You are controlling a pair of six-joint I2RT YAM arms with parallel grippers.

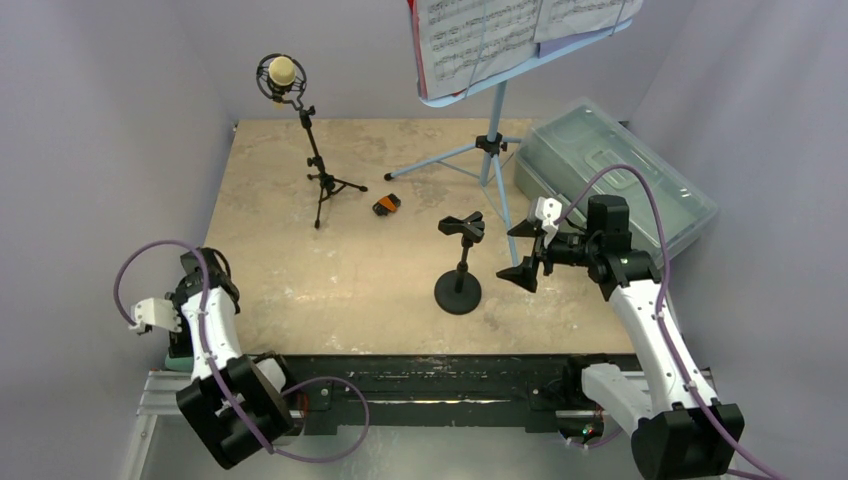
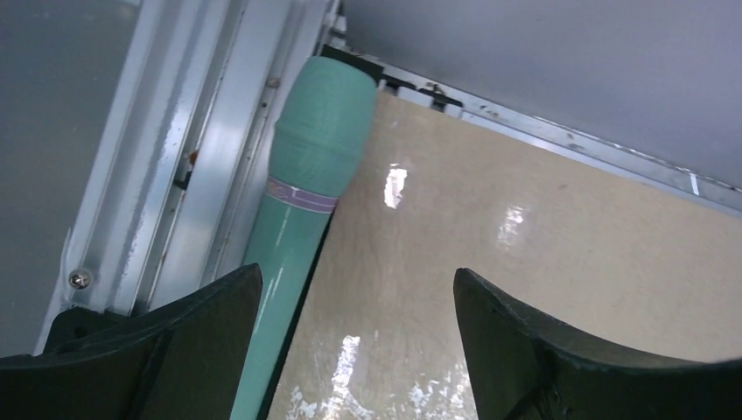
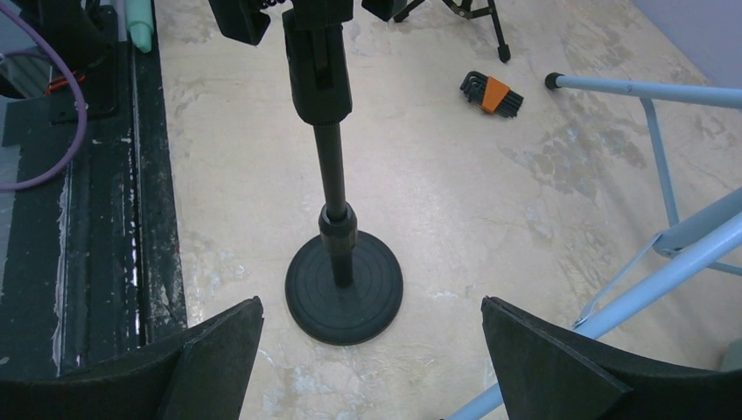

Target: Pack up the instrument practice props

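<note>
A teal tube-shaped object with a mauve band (image 2: 315, 140) lies along the metal rail at the table's front left. My left gripper hangs above it, part open with nothing between its fingers; the tube passes by the left finger, below the left side of the gap. From above, the left gripper is mostly hidden by its own arm. My right gripper (image 1: 518, 254) stands open and empty, to the right of a small black microphone stand (image 1: 458, 291), which is upright on a round base (image 3: 344, 302). A tripod with a shock-mounted microphone (image 1: 282, 72) stands at the back left.
A light-blue music stand (image 1: 497, 105) bearing sheet music (image 1: 480, 38) is at the back, its legs near the right gripper. A closed translucent bin (image 1: 615, 165) fills the back right. A small black-and-orange item (image 1: 387, 204) lies mid-table. The left middle is clear.
</note>
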